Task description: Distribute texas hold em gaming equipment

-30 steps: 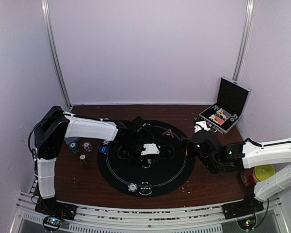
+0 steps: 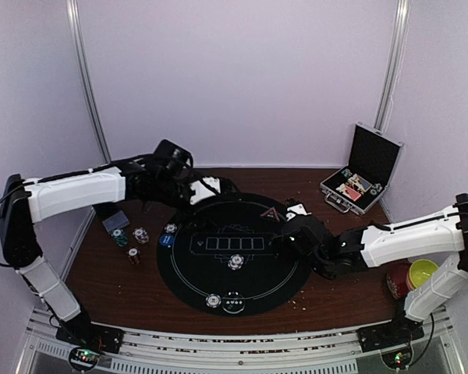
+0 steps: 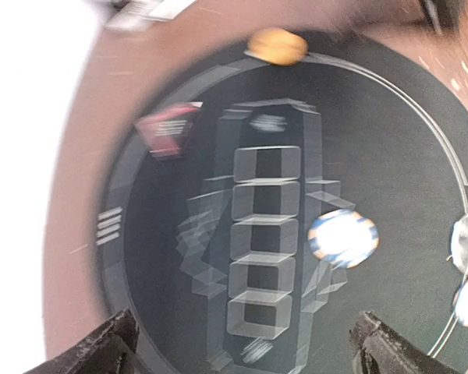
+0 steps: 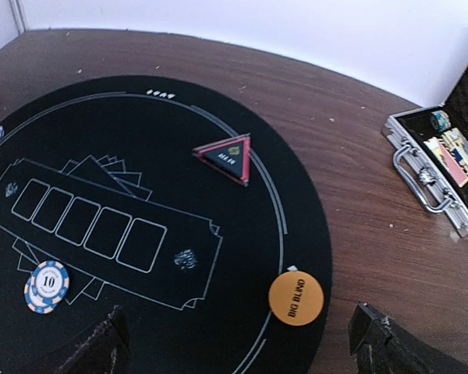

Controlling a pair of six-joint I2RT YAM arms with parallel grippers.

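A round black poker mat lies mid-table. On it are a white-and-blue chip pile below the card boxes, more chips at the near edge, a blue disc at the left, a red-edged triangle marker, and an orange BIG BLIND button at the right. My left gripper is raised over the mat's back left, open, its fingertips at the blurred wrist view's bottom. My right gripper hangs over the mat's right side, open, its fingertips near the BIG BLIND button in that view, nothing visible between them.
An open aluminium case with cards and chips stands at the back right. Chip stacks and a grey-blue box sit at the left. A yellow bowl is at the right front. The back of the table is mostly clear.
My left arm has risen and moved back and left from the mat's middle, uncovering the centre chips. My right arm has shifted slightly left.
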